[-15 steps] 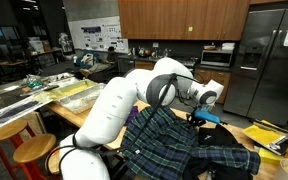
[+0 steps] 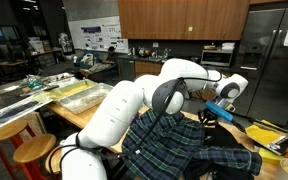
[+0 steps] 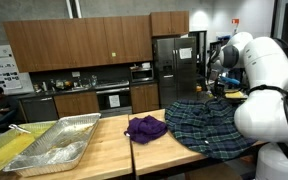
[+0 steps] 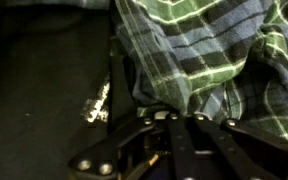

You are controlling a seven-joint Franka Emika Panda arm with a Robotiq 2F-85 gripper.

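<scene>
A dark plaid cloth (image 2: pixel 164 150), blue and green in its checks, lies rumpled over much of the table. In the wrist view, folds of this plaid cloth (image 4: pixel 189 50) run down into my gripper, which is shut on a gathered piece of it. From the side, the gripper (image 2: pixel 209 122) is above the far right part of the cloth, and its fingertips are too small to make out. The same cloth (image 3: pixel 189 125) spreads along the table in the second exterior view. Black material (image 4: pixel 44 100) fills the left of the wrist view.
A purple cloth (image 3: pixel 146 128) lies beside the plaid one. Metal trays (image 3: pixel 59 138) occupy the table's other end. At the right are a yellow object (image 2: pixel 269 136) and black items. Stools (image 2: pixel 31 149) stand off the table's left side.
Over the last second the wrist and gripper have shifted to the right in exterior view 1.
</scene>
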